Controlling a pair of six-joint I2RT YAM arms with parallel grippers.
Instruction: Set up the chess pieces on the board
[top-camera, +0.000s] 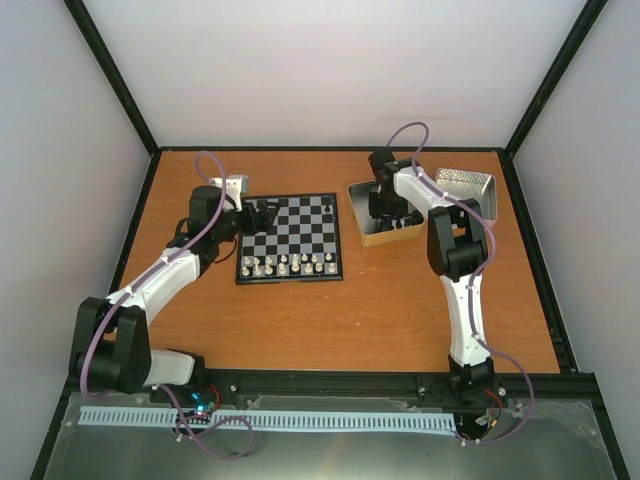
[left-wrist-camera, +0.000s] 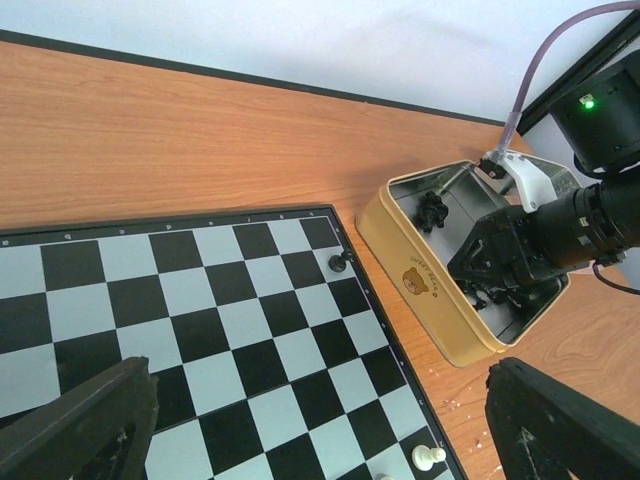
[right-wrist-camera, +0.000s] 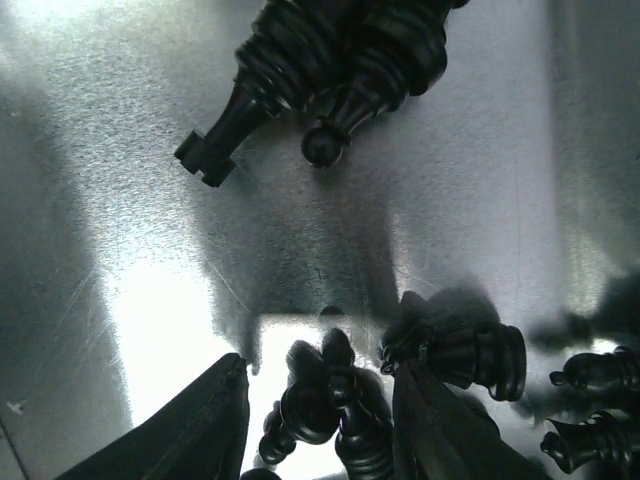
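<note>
The chessboard (top-camera: 289, 225) holds white pieces (top-camera: 295, 262) in rows along its near side and one dark piece (left-wrist-camera: 338, 261) near its far right corner. My left gripper (top-camera: 268, 218) is open above the board's left half, nothing between its fingers. My right gripper is down inside the tan metal tin (left-wrist-camera: 420, 315), its fingers apart around dark pieces lying at the bottom; whether it touches any is unclear. Other dark pieces (right-wrist-camera: 290, 70) lie beyond the fingertips and to the right.
A silver container (top-camera: 470, 185) stands right of the tin, partly behind the right arm. The wooden table (top-camera: 390, 310) is clear in front of the board and tin.
</note>
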